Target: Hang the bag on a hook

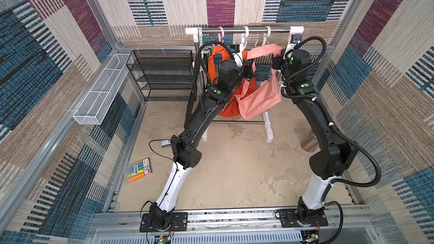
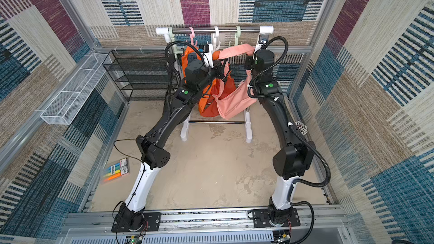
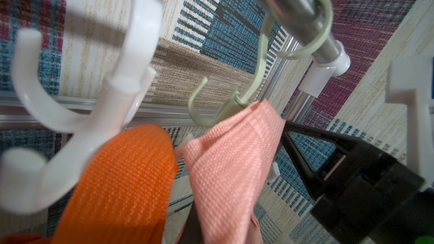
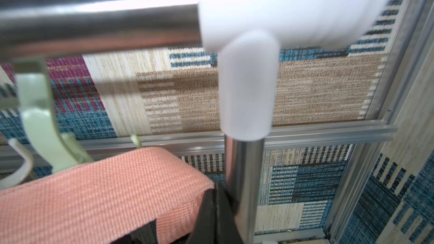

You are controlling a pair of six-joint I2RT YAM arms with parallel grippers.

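Note:
A pink bag (image 1: 260, 99) with a wide strap (image 1: 262, 50) is held up at the rack between both grippers. My right gripper is shut at the strap's right bend, beside the post; the strap appears pinched at its tips. In the left wrist view the pink strap (image 3: 230, 171) rises just below a pale green hook (image 3: 210, 117); my left gripper (image 1: 248, 67) is at this strap, its fingertips mostly hidden behind cloth. An orange bag (image 1: 230, 108) hangs behind, its strap (image 3: 117, 185) by a white hook (image 3: 104, 117).
The steel rail (image 2: 226, 29) carries several hooks. A black wire shelf (image 1: 160, 72) stands left of the rack, a white basket (image 1: 101, 88) on the left side. A pack of markers (image 1: 140, 169) lies front left; the middle floor is clear.

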